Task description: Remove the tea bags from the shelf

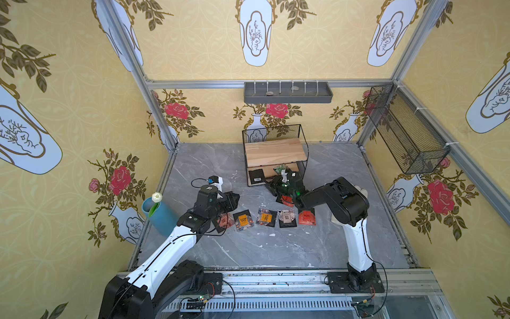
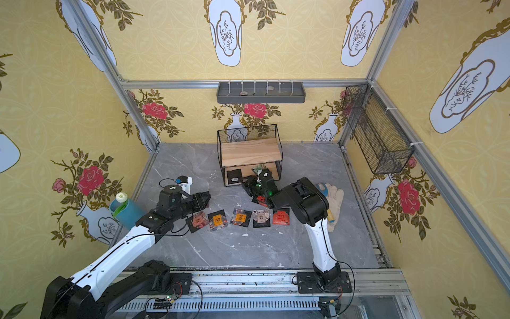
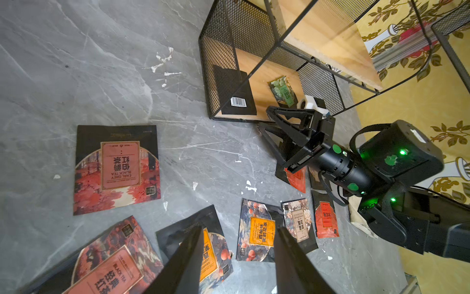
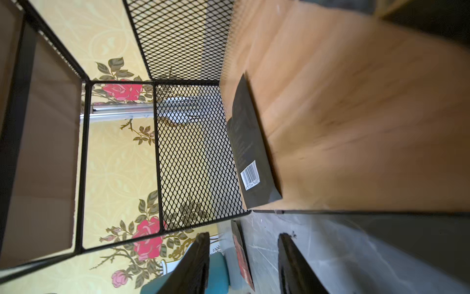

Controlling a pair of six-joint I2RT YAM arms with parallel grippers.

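The wire shelf [image 1: 273, 150] has a black tea bag [image 4: 252, 156] lying face down on the left of its lower board and a green tea bag [image 3: 282, 91] farther right. My right gripper is open at the front of that board, nothing between its fingers. My left gripper stands part open and empty over the table, left of the shelf. An Earl Grey bag [image 3: 116, 169] and several other tea bags [image 2: 240, 217] lie on the table in front of the shelf.
A blue container [image 1: 164, 218] stands at the left edge, a white glove [image 2: 333, 204] lies at the right. A mesh basket [image 1: 403, 127] hangs on the right wall, a grey rack [image 1: 287, 98] on the back wall. The table behind my left gripper has a red and black tea bag on it.
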